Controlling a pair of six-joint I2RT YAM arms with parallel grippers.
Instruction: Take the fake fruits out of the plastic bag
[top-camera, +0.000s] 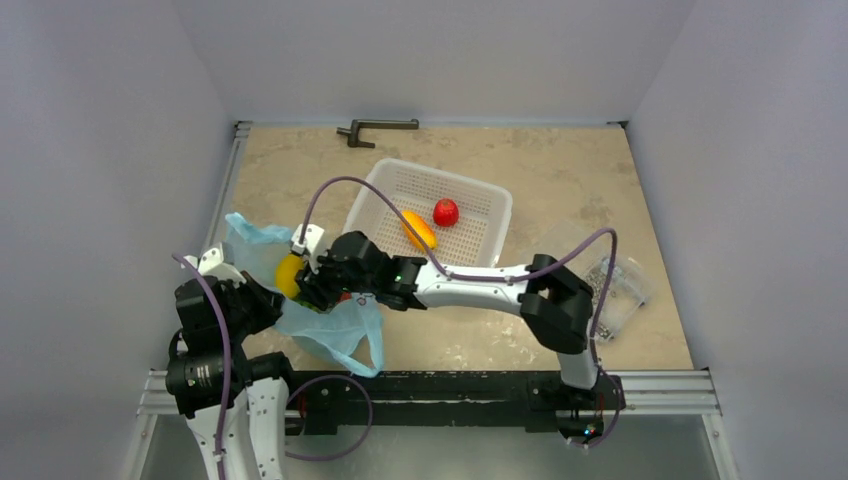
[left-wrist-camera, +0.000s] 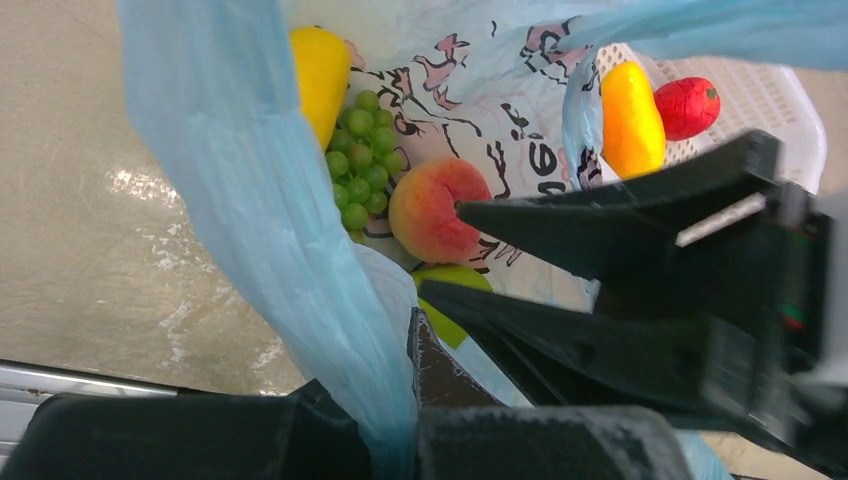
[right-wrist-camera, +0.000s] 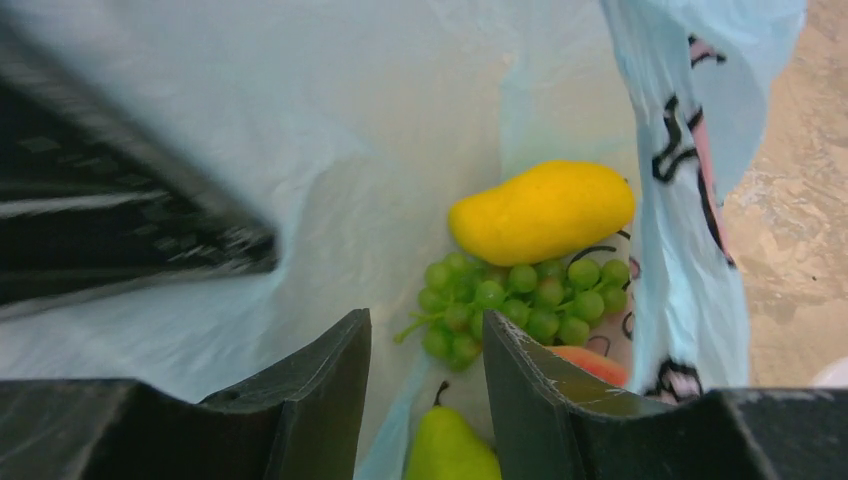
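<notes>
The blue plastic bag (top-camera: 335, 335) holds a yellow mango (left-wrist-camera: 318, 80), green grapes (left-wrist-camera: 362, 150), a peach (left-wrist-camera: 435, 210) and a green fruit (right-wrist-camera: 450, 450), probably a pear. My left gripper (top-camera: 270, 300) is shut on the bag's edge, which runs into its fingers in the left wrist view. My right gripper is over the bag's opening, fingers apart, with fruit visible beyond them and nothing seen held. In the left wrist view its fingertips lie over the peach and green fruit.
A white basket (top-camera: 470, 190) behind the bag holds an orange-yellow fruit (top-camera: 418, 230) and a red fruit (top-camera: 445, 212). A dark metal tool (top-camera: 380, 125) lies at the back. A clear container (top-camera: 620, 300) is at the right. The back-right table is clear.
</notes>
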